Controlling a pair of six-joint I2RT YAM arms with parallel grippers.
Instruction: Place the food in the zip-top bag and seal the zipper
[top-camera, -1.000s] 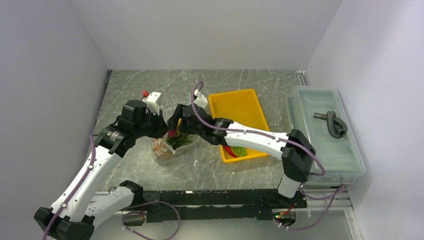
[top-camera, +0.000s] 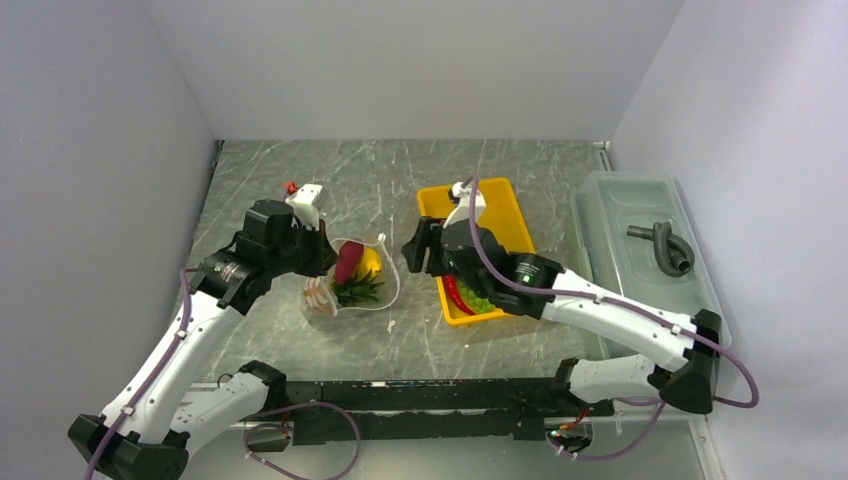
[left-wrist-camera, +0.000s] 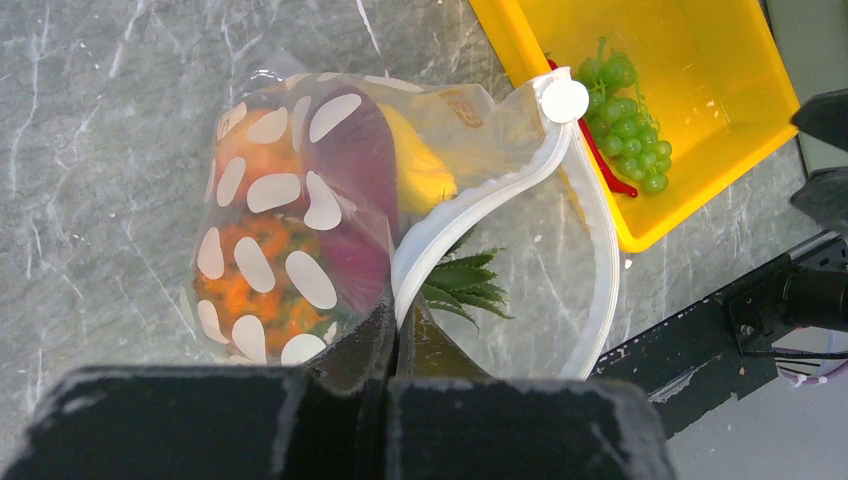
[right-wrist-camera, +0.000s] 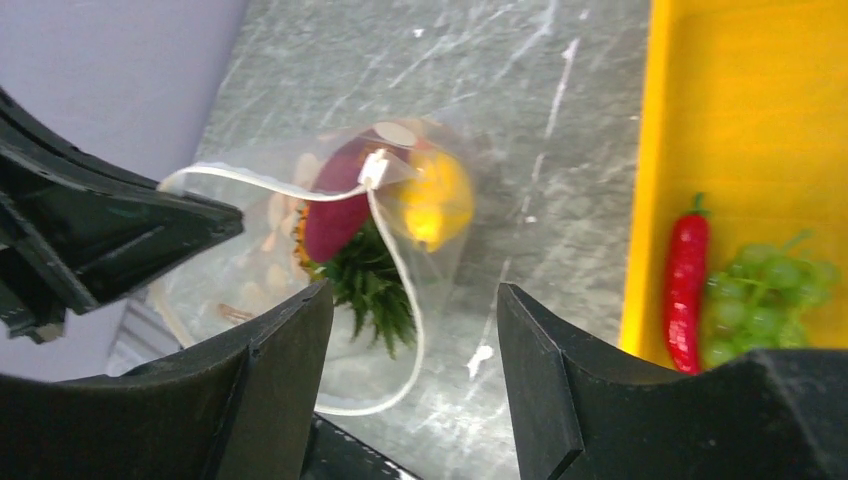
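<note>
The clear zip top bag stands on the table with its mouth held wide. Inside it show a purple-red food, a yellow food and something with green leaves. My left gripper is shut on the bag's rim at one side of the mouth. A white slider sits at the rim's end. Between the bag and the yellow tray my right gripper is part open, with nothing between its fingers. A red chili and green grapes lie in the yellow tray.
A lidded clear container with a grey hose-like piece on it stands at the right. Bare grey table lies behind the bag. A small red thing is near the left arm.
My right gripper has moved right, away from above the bag toward the yellow tray, uncovering the bag's mouth and the yellow food. The left arm has stayed still.
</note>
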